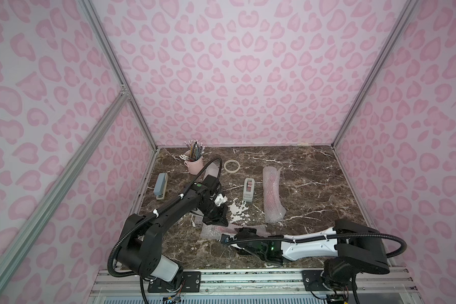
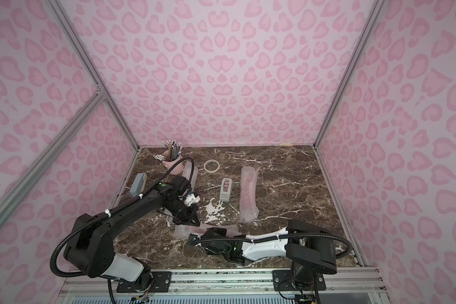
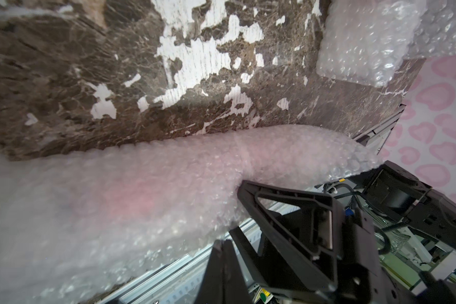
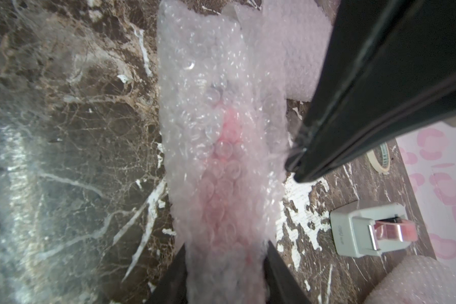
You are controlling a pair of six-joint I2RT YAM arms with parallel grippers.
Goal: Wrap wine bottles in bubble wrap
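A bottle in bubble wrap [image 1: 212, 232] lies crosswise at the table's front, pink showing through [image 4: 223, 177]. My left gripper [image 1: 221, 221] is just over it toward its left part, pointing down, appearing shut; nothing shows clearly between its fingers. My right gripper [image 1: 228, 238] is at the bundle's right part; in the right wrist view its blurred fingers stand either side of the wrap, part open, whether touching is unclear. A second wrapped bundle [image 1: 272, 195] lies lengthwise on the right, flat on the table.
A tape dispenser [image 1: 248, 190] sits centre, tape roll [image 1: 231, 166] behind it. A pen cup [image 1: 193, 164] and blue-grey box [image 1: 160, 185] stand left. More bubble wrap [image 3: 364, 40] lies under and beside the left arm. The back right is clear.
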